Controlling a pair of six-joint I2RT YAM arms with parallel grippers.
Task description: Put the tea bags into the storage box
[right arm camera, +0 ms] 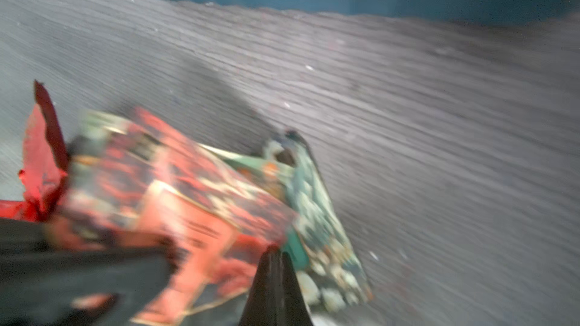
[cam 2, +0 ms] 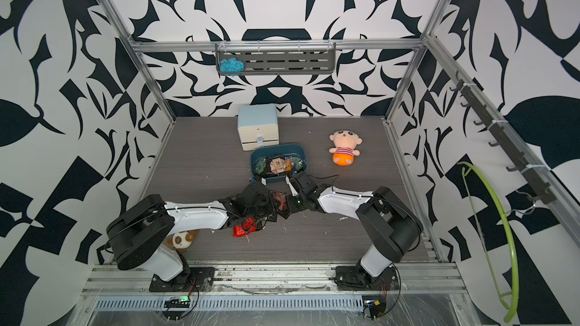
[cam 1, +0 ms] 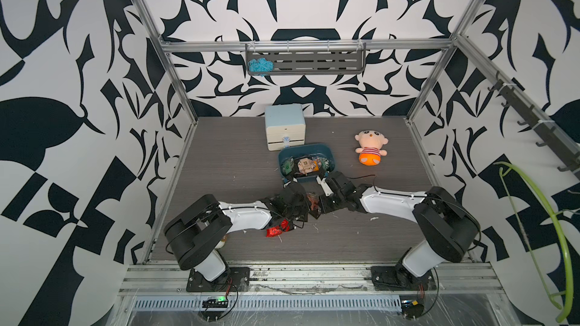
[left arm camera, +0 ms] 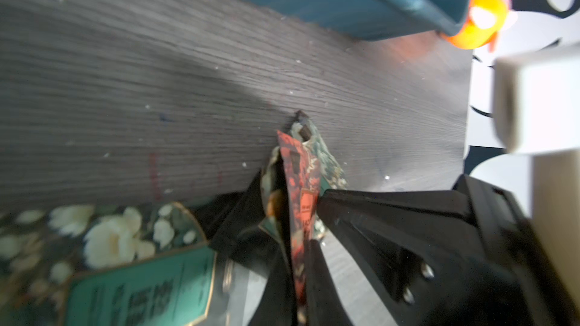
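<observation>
A red tea bag (right arm camera: 199, 223) stands tilted between the two grippers. My left gripper is shut on its edge. The tips of my right gripper lie close together, touching the bag's other side; a hold there cannot be made out. Green floral tea bags (right arm camera: 329, 241) lie behind the red one, another with a teal label (left arm camera: 139, 283) beside my left gripper. A shiny red packet (cam 1: 278, 228) rests by the left arm. Just beyond the grippers, the teal box (cam 1: 331, 152) contains several small mixed items.
A white cabinet with a blue top (cam 1: 285, 125) stands behind the box. To the right sits a pink and orange doll (cam 1: 370, 148); a brown and white plush (cam 2: 182, 239) is near the left arm's base. The table's right side is mostly clear.
</observation>
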